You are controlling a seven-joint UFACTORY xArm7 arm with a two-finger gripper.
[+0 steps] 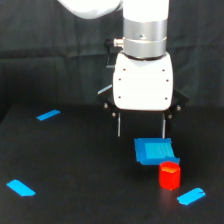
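Observation:
My white gripper point(141, 130) hangs over the dark table with its two thin fingers spread well apart. No object shows between them. Below and slightly right of it lies a blue, box-like object point(153, 150), its exact shape hard to make out. A small red faceted block point(169, 176) stands at the front right corner of the blue object; whether the two touch, I cannot tell.
Flat blue pieces lie apart on the black surface: one far left point(48, 115), one near left point(21, 188) and one at the near right point(191, 196). A dark curtain point(50, 70) closes off the back. Much of the left and centre is bare.

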